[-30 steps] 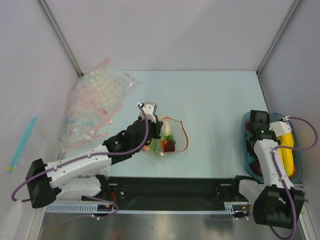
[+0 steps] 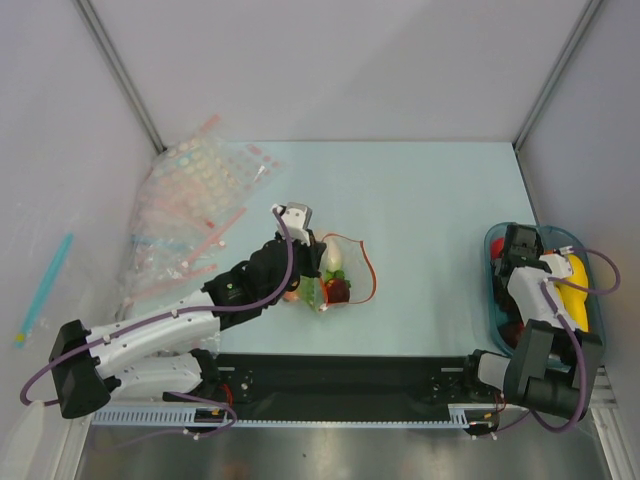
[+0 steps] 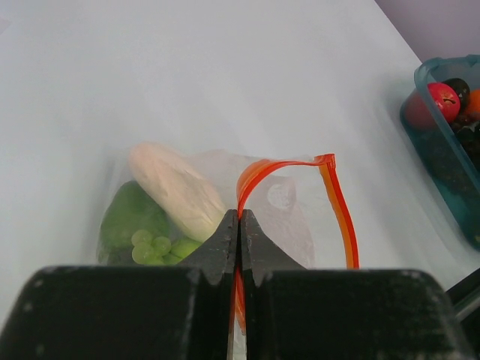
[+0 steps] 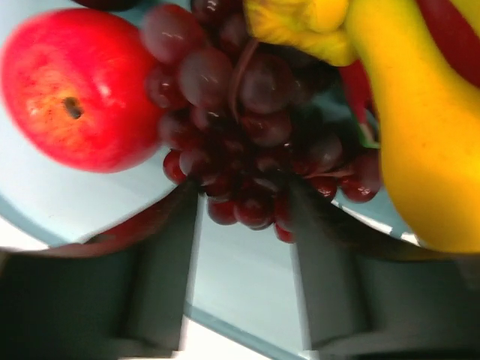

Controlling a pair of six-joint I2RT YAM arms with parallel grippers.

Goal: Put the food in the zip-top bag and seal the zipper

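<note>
A clear zip top bag (image 2: 352, 272) with an orange-red rim stands with its mouth spread open. My left gripper is shut on one side of that rim (image 3: 289, 163). Inside the bag lie a pale long food piece (image 3: 176, 187), a green pepper-like piece (image 3: 131, 221) and green grapes (image 3: 152, 247). Over at the right, my right gripper is down in the blue bin, its fingers apart around the lower tip of a dark red grape bunch (image 4: 232, 142). Whether the fingers touch the grapes is unclear.
In the blue bin (image 2: 492, 320), a red apple-like fruit (image 4: 82, 90) and a yellow squash-like piece (image 4: 420, 120) flank the grapes. Flat clear bags (image 2: 195, 190) lie at the table's left. The table's middle (image 2: 420, 240) is bare.
My right arm has shifted slightly within the bin, its forearm swinging a little to the left. The left arm and the bag have stayed still.
</note>
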